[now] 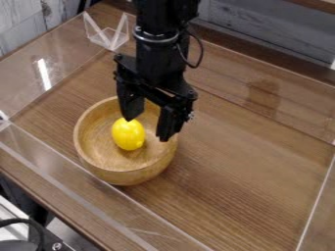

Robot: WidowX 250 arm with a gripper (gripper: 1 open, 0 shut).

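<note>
A shallow wooden bowl (127, 168) sits at the lower left of the table, with a yellow oval object (128, 133) inside it. My black gripper (148, 116) is over the bowl, its two fingers spread apart and pointing down, one beside the yellow object and one toward the bowl's right side. I see nothing held between them.
The wooden table (249, 176) is clear on the right. A small clear object (108, 29) stands at the upper left, and a black cable runs at the lower left edge.
</note>
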